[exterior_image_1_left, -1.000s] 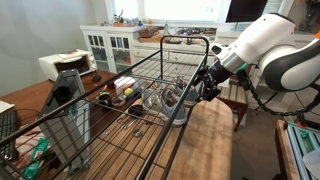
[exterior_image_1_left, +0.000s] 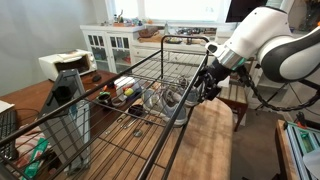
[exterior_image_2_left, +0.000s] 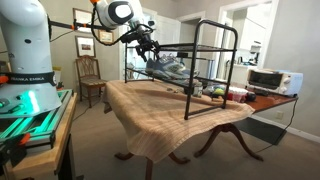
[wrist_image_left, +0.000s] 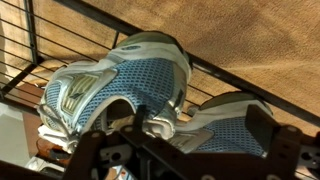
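A pair of grey sneakers with blue mesh sits on the black wire rack. In the wrist view the left sneaker (wrist_image_left: 140, 82) shows most of its upper, while the right sneaker (wrist_image_left: 228, 128) is partly covered by my fingers. My gripper is open above the pair, one finger over each side, and nothing is visibly clamped. From the side, the gripper (exterior_image_2_left: 146, 48) hangs close over the sneakers (exterior_image_2_left: 170, 68) at the rack's end. The other outside view has the gripper (exterior_image_1_left: 203, 90) beside the sneakers (exterior_image_1_left: 172, 106); whether it touches them cannot be told.
The wire rack (exterior_image_2_left: 216, 76) stands on a wooden table (exterior_image_2_left: 150, 118), its rails and posts close around the gripper. Several small items (exterior_image_1_left: 122, 94) lie farther along the rack. A beige cloth extends along the rack's near side.
The upper arm and wrist have shifted slightly in the first outside view. The sneakers and rack look unmoved.
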